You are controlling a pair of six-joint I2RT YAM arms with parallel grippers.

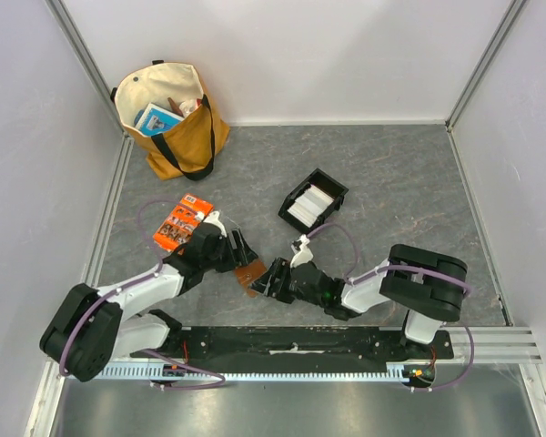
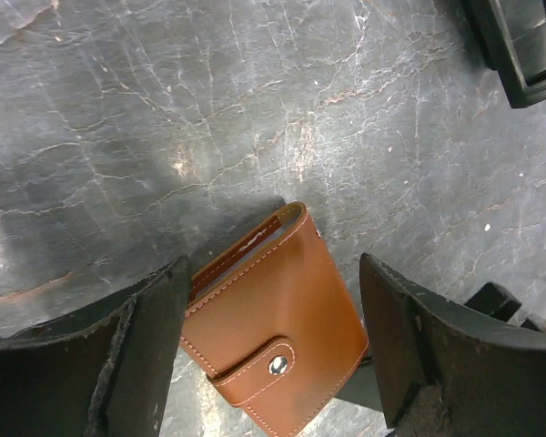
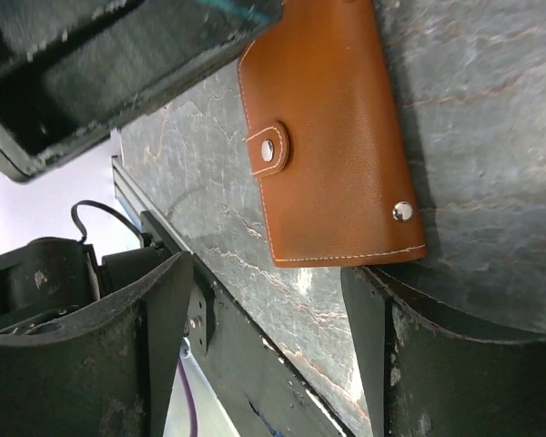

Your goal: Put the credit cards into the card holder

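Note:
The brown leather card holder (image 1: 247, 274) lies on the grey table between my two grippers. Its snap strap and a slot opening along its far edge show in the left wrist view, on the holder (image 2: 282, 332). My left gripper (image 1: 240, 249) stands open over the holder's far side, one finger to each side of it. At its near right side, my right gripper (image 1: 267, 277) is open too; the holder (image 3: 332, 137) lies just ahead of its fingertips. No credit card can be clearly made out.
Behind to the right is a black box (image 1: 331, 187) with white pieces inside. Orange packets (image 1: 177, 226) lie left of the arms, and a yellow bag (image 1: 214, 127) stands at the back left. The far right of the table is clear.

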